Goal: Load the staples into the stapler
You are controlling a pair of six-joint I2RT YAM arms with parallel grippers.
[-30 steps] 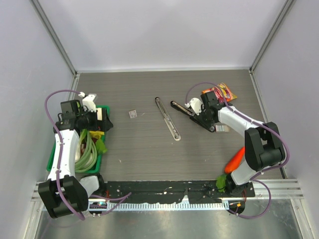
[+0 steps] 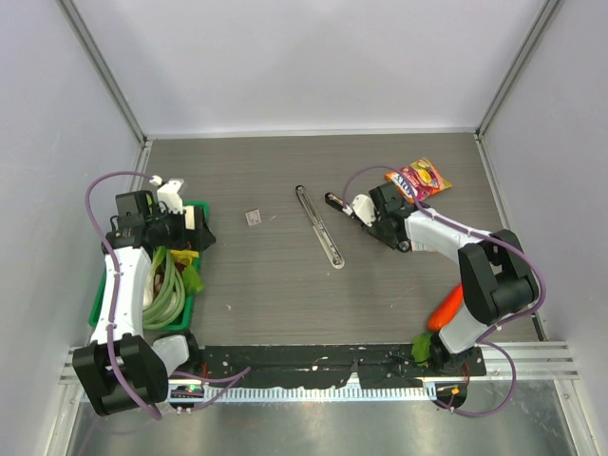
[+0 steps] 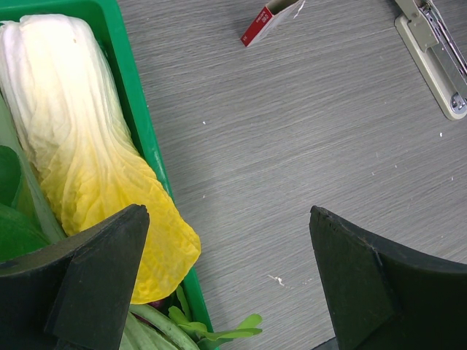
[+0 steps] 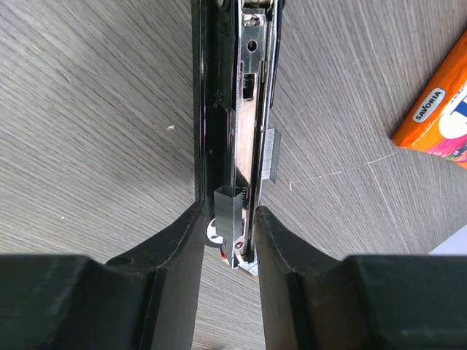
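A black stapler (image 4: 208,109) lies opened out on the table, its metal channel running toward my right gripper. A short grey strip of staples (image 4: 228,211) is at the channel's near end, between the right fingertips, with a gap showing on either side. That gripper is part open over the stapler. Another staple strip (image 4: 271,153) lies beside the stapler. In the top view, a white stapler (image 2: 318,226) rests opened out at mid-table. My left gripper stands open and empty over the edge of the green basket (image 3: 135,87).
A small red and white box (image 2: 253,217) lies left of the white stapler. Beyond the right gripper is an orange snack bag (image 2: 425,177). A carrot (image 2: 446,308) lies at the front right. The front middle of the table is clear.
My right gripper has shifted left along the black stapler. The left arm and the white stapler have stayed in place.
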